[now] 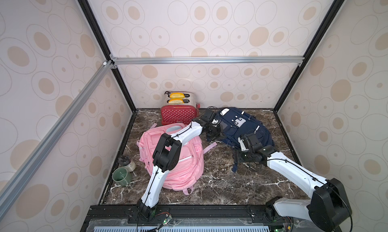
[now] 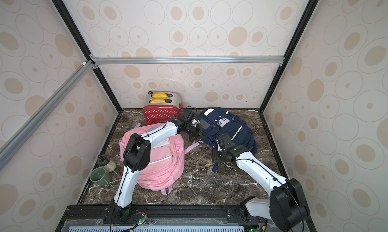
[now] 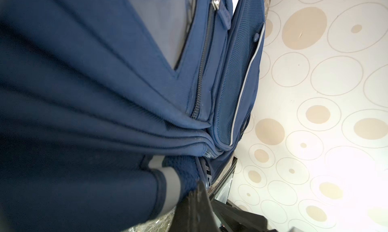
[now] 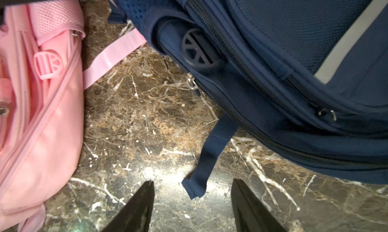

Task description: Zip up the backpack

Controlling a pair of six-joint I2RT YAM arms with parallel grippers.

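The navy backpack (image 1: 238, 123) lies at the right rear, its zippers along the near side; in the right wrist view a zipper pull (image 4: 192, 82) sits on one track, another pull (image 4: 326, 112) farther right. My left gripper (image 1: 213, 129) is at the backpack's left edge, shut; in the left wrist view its tips are against navy fabric, and what is between them is unclear. My right gripper is open above the bag's near edge, over bare table and a loose navy strap (image 4: 210, 155), nothing between its fingers.
A pink backpack (image 1: 173, 171) fills the left middle, with a red dotted bag (image 1: 178, 114) behind it. A green mug (image 1: 121, 176) and a jar (image 1: 126, 163) stand at the left edge. Bare table (image 1: 226, 187) shows at front centre-right.
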